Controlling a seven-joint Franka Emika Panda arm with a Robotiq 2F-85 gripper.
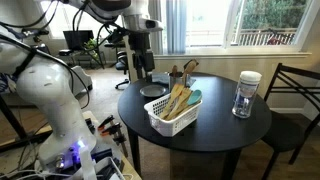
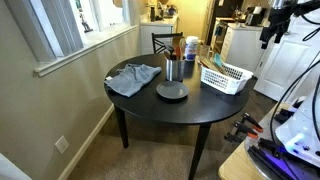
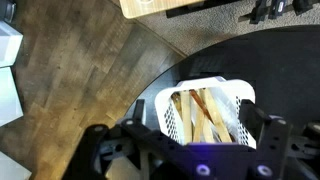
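Note:
My gripper hangs above the near side of the round table, open and with nothing held. From the wrist view, a white slotted basket appears below and between the two spread fingers. Inside it lie long wooden utensils. Exterior view 1 shows the basket near the table edge, with wooden utensils and a teal utensil sticking up over its rim. A clear gap separates the gripper from the basket.
A dark plate and a crumpled grey-blue cloth lie on the black table. A metal utensil holder stands behind the plate. To the right is a tall white-lidded container. Bare tabletop surrounds the container.

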